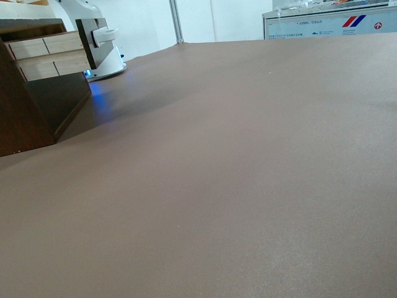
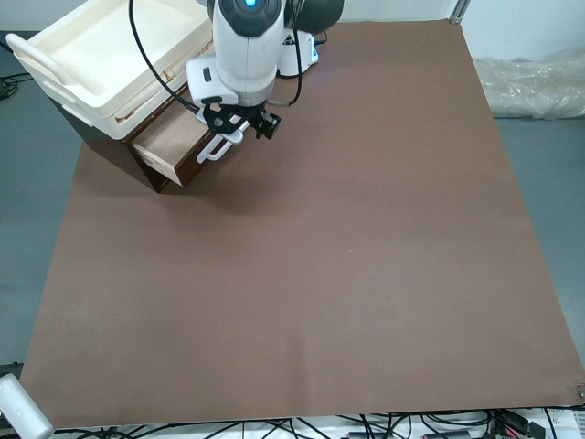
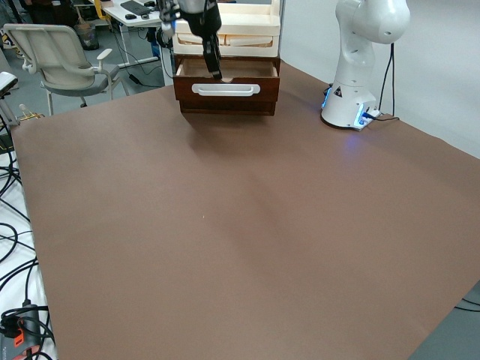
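A dark wooden cabinet [image 3: 225, 106] with a drawer pulled out, white handle [image 3: 225, 90] on its front, stands at the back of the brown table [image 2: 311, 256]. A cream plastic tray [image 2: 110, 46] sits on top. My gripper [image 2: 267, 126] hangs over the open drawer at its front, by the handle; in the right view the gripper [image 3: 214, 73] is just above the handle. Whether its fingers are open or shut I cannot tell. The top view shows the cabinet's side [image 1: 15, 105] but hides most of the arm.
The white arm base [image 3: 346, 109] stands beside the cabinet. Most of the table is clear. Cables [image 2: 302, 430] run along the outside of the table's edge.
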